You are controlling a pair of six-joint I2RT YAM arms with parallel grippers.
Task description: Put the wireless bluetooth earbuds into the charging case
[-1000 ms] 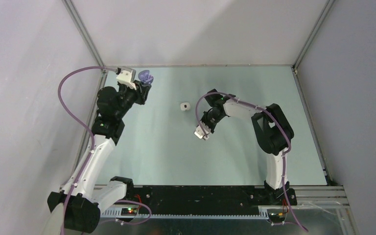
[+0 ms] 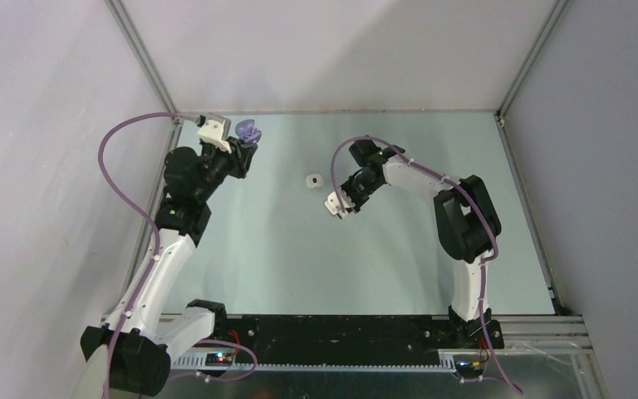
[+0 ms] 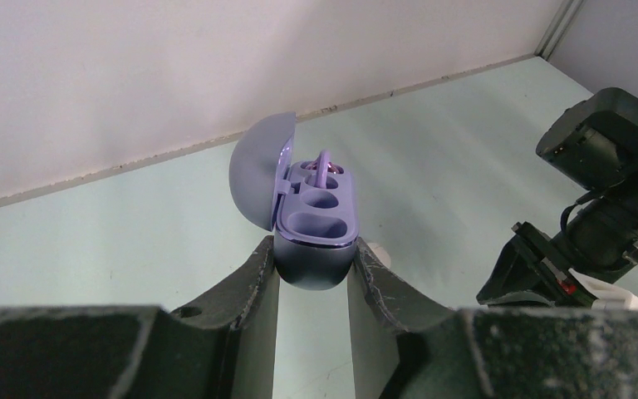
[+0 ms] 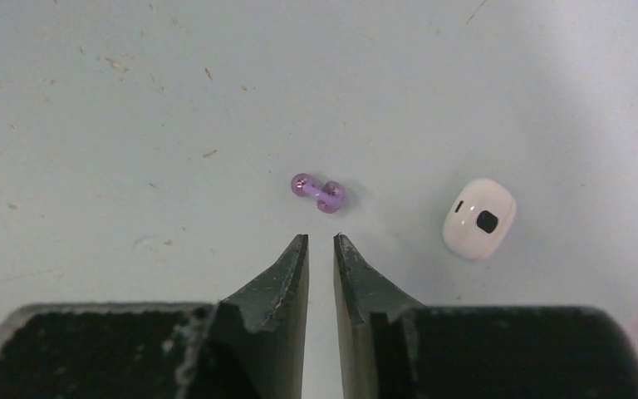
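The purple charging case (image 3: 316, 212) is clamped by my left gripper, its lid (image 3: 259, 170) tipped up to the left and its slots facing up. A thin purple piece (image 3: 322, 169) stands at the far end of the slots; whether it is a seated earbud I cannot tell. On the tabletop lies a small purple earbud (image 4: 319, 193), just beyond the fingertips of my right gripper. Those fingers are slightly apart with only bare table between them. In the top view that earbud is not visible.
A white rounded block with a black square (image 4: 480, 219) sits right of the earbud in the right wrist view. The front and right of the table (image 2: 299, 274) are clear. Walls close in the back and both sides.
My right gripper closed its fingers without catching the small purple earbud on the tabletop. The right arm's hand has shifted toward the back of the table and slightly left in the top view. My left arm and the case look still.
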